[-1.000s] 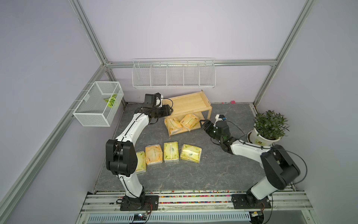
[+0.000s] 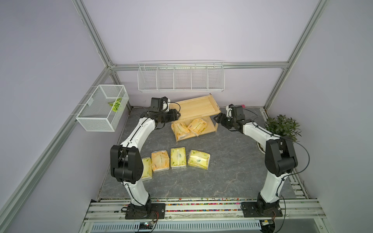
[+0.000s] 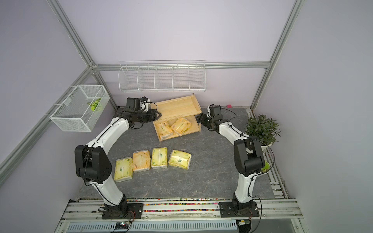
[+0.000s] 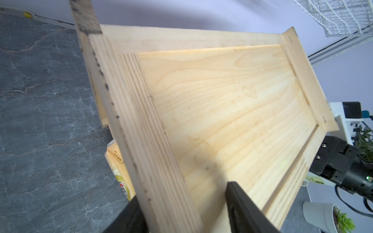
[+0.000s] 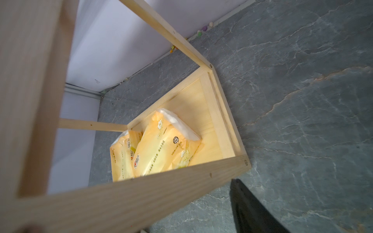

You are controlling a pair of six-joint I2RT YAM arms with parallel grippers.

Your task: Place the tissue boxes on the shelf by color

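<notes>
A two-tier wooden shelf [image 2: 196,107] stands at the back of the table, its upper tier empty. Two orange tissue packs [image 2: 198,125] lie on its lower tier, one tilted against the other. At the shelf's left side, my left gripper is shut on the wooden frame. My right gripper [image 2: 218,118] is at the right front corner, its fingers part open around a wooden post; one dark finger [image 5: 250,207] shows beside the wood. In front, an orange pack [image 3: 141,160] lies in a row with yellow packs [image 3: 159,157].
White wire baskets hang on the back wall [image 2: 181,77] and left wall [image 2: 103,108]. A potted plant [image 3: 262,128] stands at the right edge. Grey tabletop [image 2: 233,167] lies free at the front right.
My right gripper has moved from in front of the shelf's lower tier to the shelf's corner. The left arm, shelf and packs look unchanged.
</notes>
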